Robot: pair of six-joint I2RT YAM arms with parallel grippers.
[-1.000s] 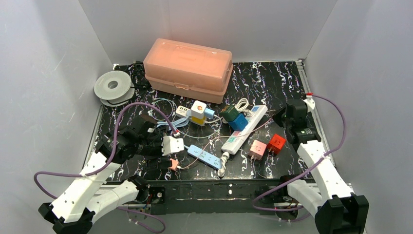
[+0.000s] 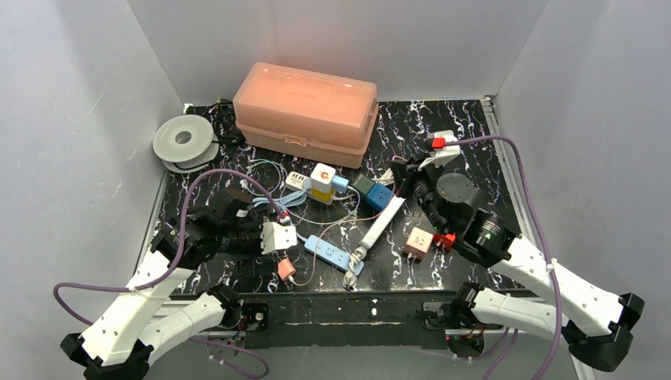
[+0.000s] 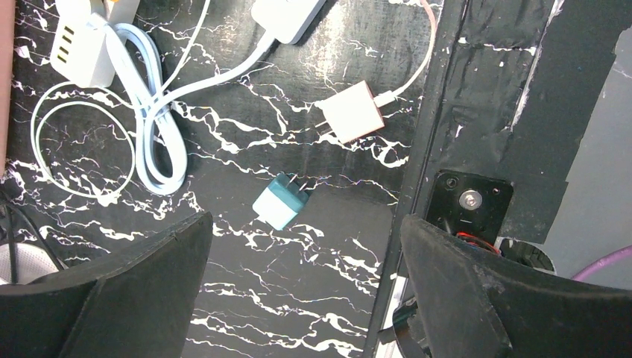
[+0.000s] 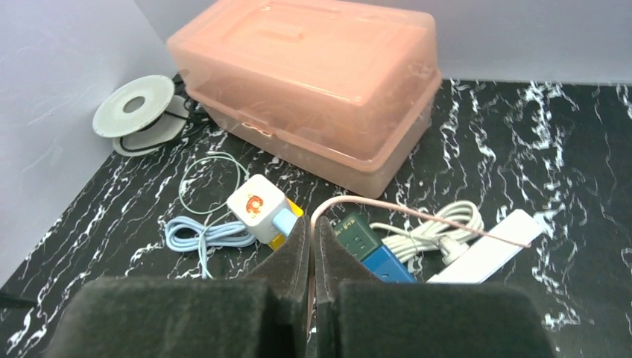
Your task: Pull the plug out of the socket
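Observation:
Between the tips of my right gripper runs a thin pink cable (image 4: 387, 204), with the fingers shut on it. That cable leads down to a pink plug (image 2: 286, 269), which lies loose on the table, prongs bare in the left wrist view. A white power strip (image 2: 382, 225) is partly behind the right gripper, with green (image 4: 356, 236) and blue (image 4: 387, 264) plug blocks beside its far end. A light blue strip (image 2: 332, 253) lies clear in front. My left gripper stands open above a small teal plug (image 3: 281, 201), touching nothing.
A translucent orange box (image 2: 305, 111) fills the back, a white spool (image 2: 183, 141) to its left. A white-and-yellow plug stack (image 2: 322, 180) stands mid-table. A pink cube (image 2: 418, 242) and a red cube (image 2: 445, 241) sit at the right.
My right gripper has swung left and inward over the white strip, drawing the pink cable along. The pink plug has turned slightly. My left arm has stayed still.

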